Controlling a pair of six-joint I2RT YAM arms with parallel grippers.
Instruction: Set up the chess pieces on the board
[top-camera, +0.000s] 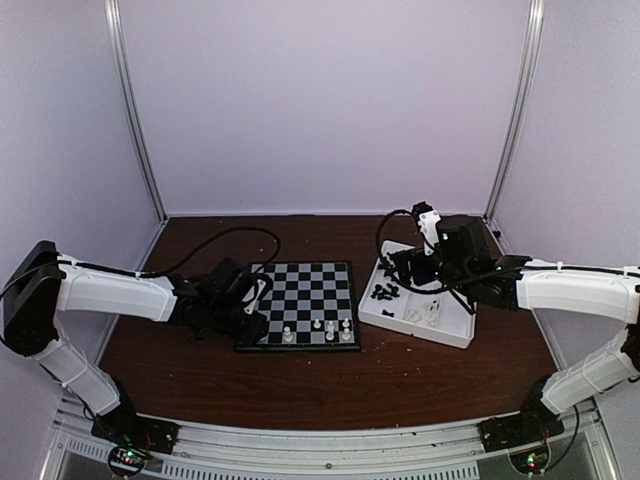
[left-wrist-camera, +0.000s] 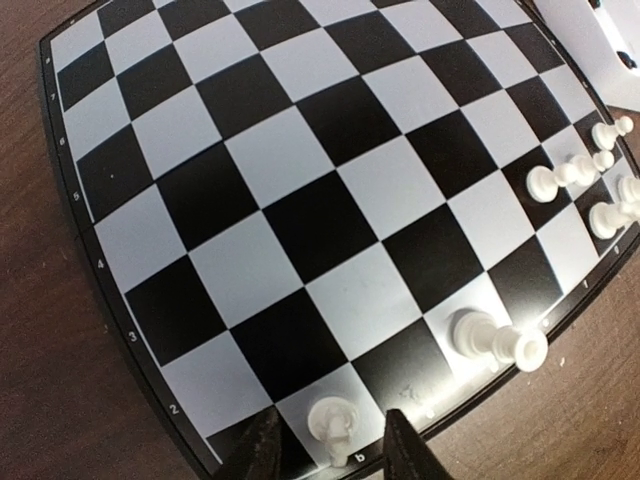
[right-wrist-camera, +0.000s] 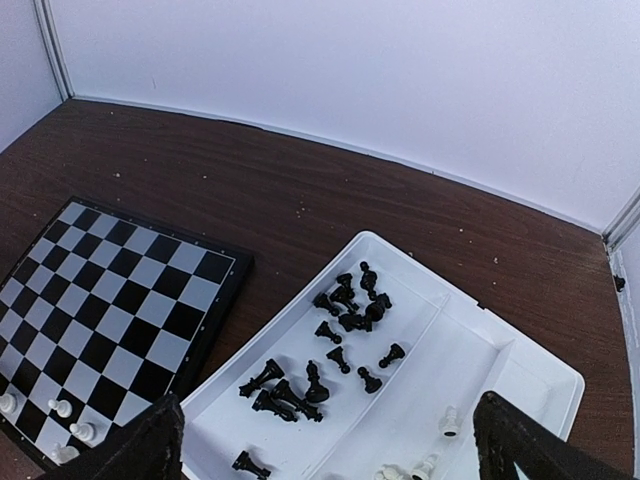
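The chessboard (top-camera: 305, 290) lies flat, with white pieces along its near edge. In the left wrist view a white piece (left-wrist-camera: 335, 418) stands on the light square by the letter b. My left gripper is partly open around it, with a gap between each finger and the piece. To its right are a larger white piece (left-wrist-camera: 490, 336) and several others near the far corner, including a pawn (left-wrist-camera: 545, 182). My right gripper hangs open over the tray, nothing between its fingers; black pieces (right-wrist-camera: 290, 400) lie loose below.
A white divided tray (right-wrist-camera: 470, 340) stands right of the board, black pieces in one compartment and a few white pieces (right-wrist-camera: 450, 422) in another. Bare table (top-camera: 330, 390) shows in front of the board.
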